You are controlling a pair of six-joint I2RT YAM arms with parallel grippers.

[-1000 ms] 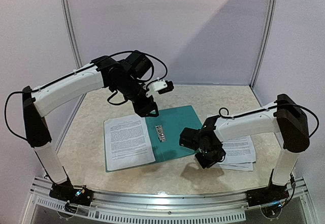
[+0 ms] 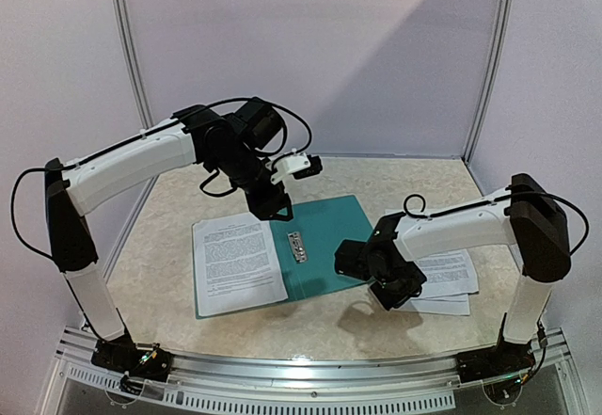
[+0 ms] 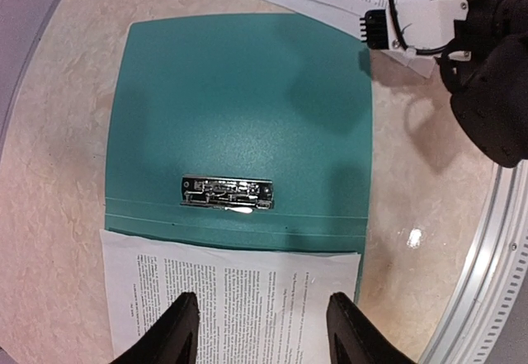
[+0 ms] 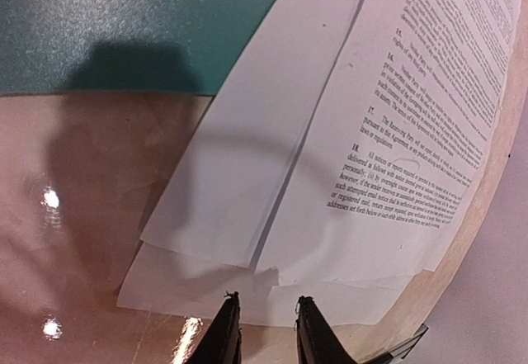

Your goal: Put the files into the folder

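Note:
The green folder point(image 2: 329, 222) lies spread open on the table, a metal clip point(image 3: 227, 191) near its fold. One printed stack point(image 3: 239, 298) covers its left half. To the folder's right are loose white sheets point(image 4: 363, 191), overlapping unevenly, their upper part beside or against the folder's edge. High over the folder, my left gripper is open and empty. My right gripper is part open at the near edge of the lowest sheet point(image 4: 206, 286); that edge passes behind the fingers in view, and whether they touch it I cannot tell.
Bare table point(image 2: 263, 333) runs along the front, before the metal rail point(image 2: 310, 370). Grey walls point(image 2: 310, 67) close off the back and sides. The right arm point(image 2: 461, 231) hides part of the loose sheets from above.
Over the last second the loose sheets and my right gripper have shifted slightly to the right. The folder, its stack and my left arm look nearly still.

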